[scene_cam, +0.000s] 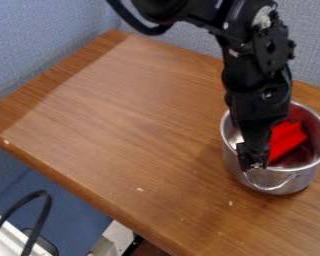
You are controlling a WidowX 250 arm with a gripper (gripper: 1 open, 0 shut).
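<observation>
A steel pot (276,181) stands at the right of the wooden table, with a red object (287,138) inside it. My black gripper (252,155) points down into the pot at its left part, just left of the red object. The fingertips are dark and partly overlap the pot's inside, so their spacing is hard to make out; nothing is clearly held.
The left and middle of the table are bare. The table's near-left edge drops to a blue floor, where a white object (16,240) with a black handle or cable lies at the lower left.
</observation>
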